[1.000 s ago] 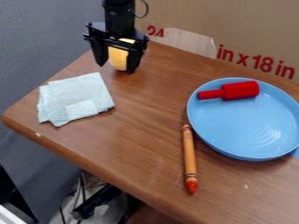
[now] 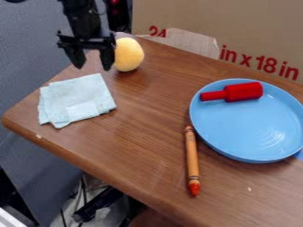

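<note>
My black gripper (image 2: 91, 55) is at the upper left, above the back-left part of the wooden table, with its fingers open and pointing down. A yellow rounded object (image 2: 129, 55) sits just to its right. A folded pale blue cloth (image 2: 74, 101) lies on the left of the table, below the gripper. A blue plate (image 2: 246, 133) on the right holds a red rolling-pin-like object (image 2: 240, 91). An orange crayon-shaped stick (image 2: 192, 161) lies left of the plate.
The wooden table (image 2: 142, 160) is clear in the middle and front. A cardboard box (image 2: 225, 31) stands along the back. The table's left edge drops to a grey surface.
My gripper has moved leftward from over the yellow object, so more of that object now shows. The other things have not moved.
</note>
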